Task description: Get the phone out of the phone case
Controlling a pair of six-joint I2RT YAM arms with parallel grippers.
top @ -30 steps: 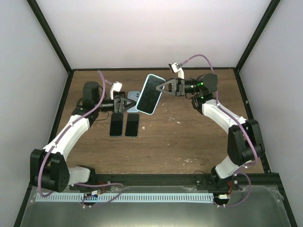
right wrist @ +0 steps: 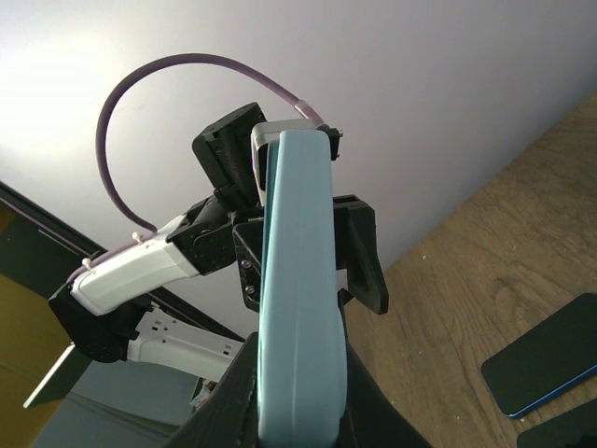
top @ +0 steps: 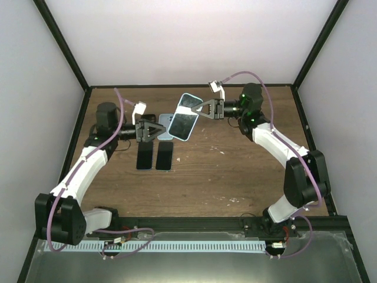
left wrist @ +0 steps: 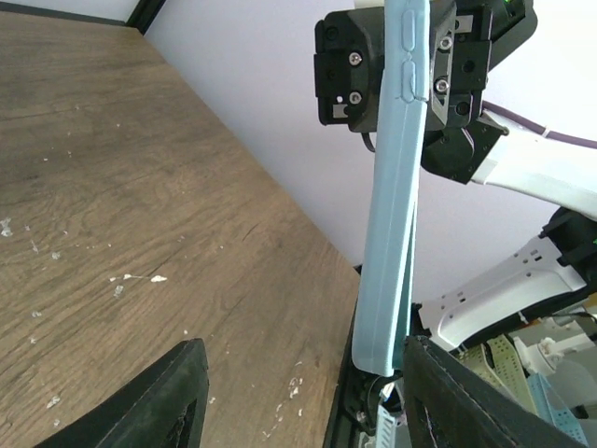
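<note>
A dark-screened phone (top: 182, 125) framed by a light blue case (top: 172, 134) is held up, tilted, between the arms in the top view. My right gripper (top: 198, 109) is shut on the upper right side of this cased phone. Edge-on, the light blue case (left wrist: 381, 243) crosses the left wrist view, and the case (right wrist: 300, 299) covers much of the right wrist view, hiding most of the right fingers. To the left, my left gripper (top: 161, 131) stands open and apart from the case, its fingers (left wrist: 173, 397) empty.
Two dark phones (top: 145, 155) lie side by side on the wooden table (top: 235, 177). A light blue phone-shaped object (top: 166, 119) lies behind them, partly covered by the left gripper. The table's right and front parts are clear.
The left arm has drawn back a little to the left. The raised phone and right gripper have shifted slightly left, with glare now crossing the screen.
</note>
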